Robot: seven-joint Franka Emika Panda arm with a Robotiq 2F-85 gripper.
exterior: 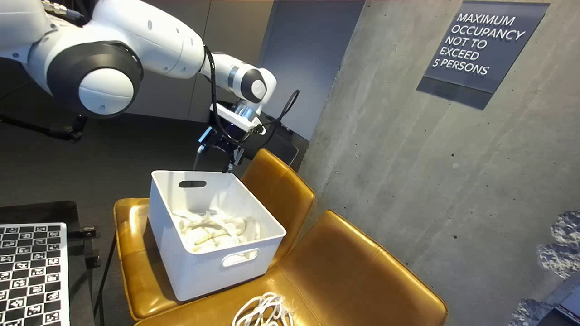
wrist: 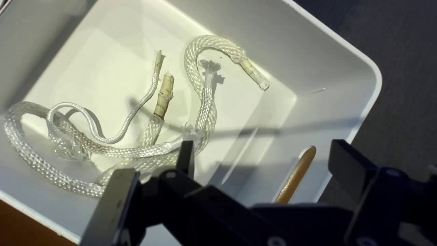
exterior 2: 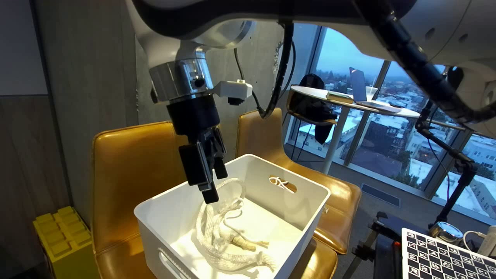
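Note:
Several white braided ropes [wrist: 53, 172] lie loosely on the floor of a white plastic bin [exterior 2: 167, 195]. Some of their ends are wrapped in tan tape [wrist: 165, 94], and one thinner cord [wrist: 112, 139] curls beside the thicker pieces. Above the bin my gripper [exterior 2: 216, 182] points downward, open and holding nothing. In the wrist view its fingers [wrist: 346, 172] stand wide apart over a side wall with a handle slot [wrist: 297, 174]; the left finger covers part of the rope pile. Exterior view 1 places the gripper [exterior: 216, 156] over the bin's far end.
The bin rests on a tan leather chair [exterior: 130, 233]. A second chair [exterior: 359, 271] adjoins it, with a bundle of white cord [exterior: 263, 310] on its seat. A checkered board [exterior: 32, 271] stands at the left, and a concrete wall [exterior: 391, 163] rises behind the chairs.

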